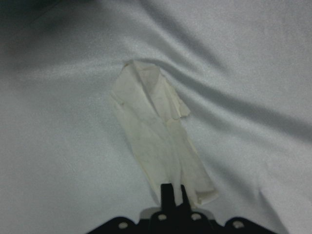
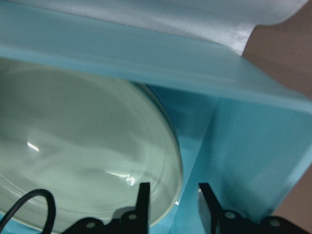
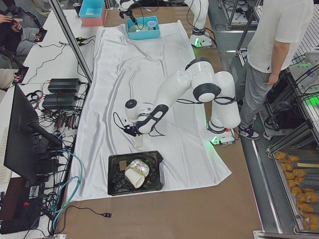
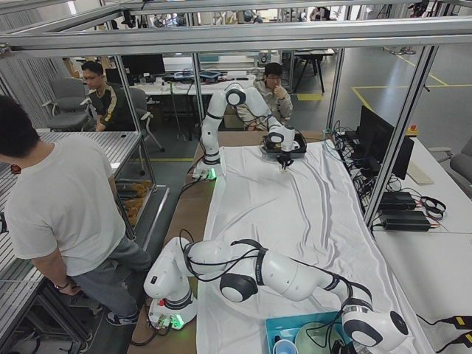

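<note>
A crumpled white tissue (image 1: pixel 151 122) lies on the white cloth (image 3: pixel 189 154). My left gripper is at the tissue's near end, its two fingertips close together with some tissue showing between them; whether it grips it is unclear. My right gripper stands open over the blue bin (image 2: pixel 253 146), at the rim of a pale green bowl (image 2: pixel 83 141) inside it, nothing clearly between its fingers.
A black bin (image 3: pixel 114 174) holding a white cup and a foil item sits near the cloth's front edge. A blue cup (image 4: pixel 285 348) is in the blue bin. The middle of the cloth is mostly clear.
</note>
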